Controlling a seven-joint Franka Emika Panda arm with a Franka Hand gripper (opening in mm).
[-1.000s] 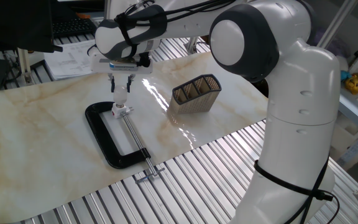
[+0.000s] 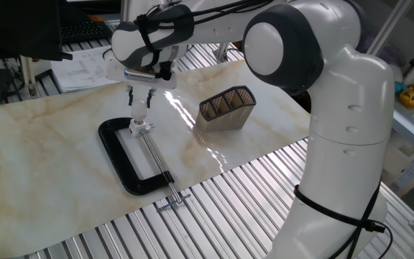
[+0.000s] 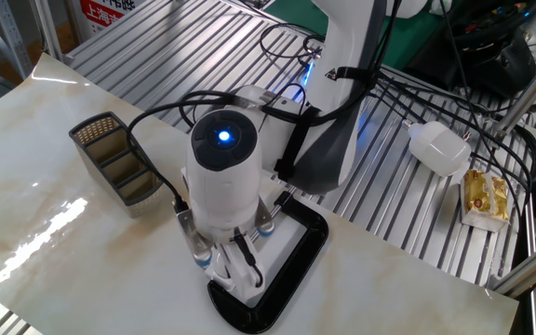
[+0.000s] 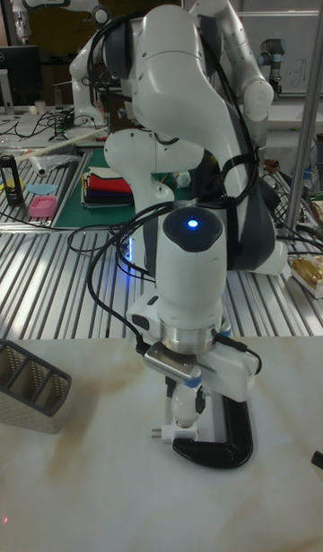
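Note:
A white light bulb [image 2: 139,111] stands upright in a white socket [image 2: 136,127] with plug prongs, at one end of a black clamp [image 2: 112,155]. The clamp lies flat on the marbled sheet, its steel screw [image 2: 154,155] running along one side. My gripper [image 2: 141,101] points down over the bulb, its two fingers [image 2: 130,96] apart on either side of the bulb's top. Whether they touch the glass cannot be made out. In exterior view 3 the bulb [image 4: 185,405] shows below the hand, with the socket [image 4: 178,433] beside the clamp [image 4: 224,451]. From above, the hand hides the bulb.
A brown mesh organizer [image 2: 226,109] with open compartments stands near the clamp, apart from it. Much of the marbled sheet [image 2: 42,158] is bare. On the slatted table, beyond the sheet, sit a white bulb-shaped object [image 3: 438,149] and a gold-topped box [image 3: 485,198].
The hand appears to have turned very slightly above the bulb. Its fingers remain apart, and the bulb, socket, clamp and organizer have not visibly moved.

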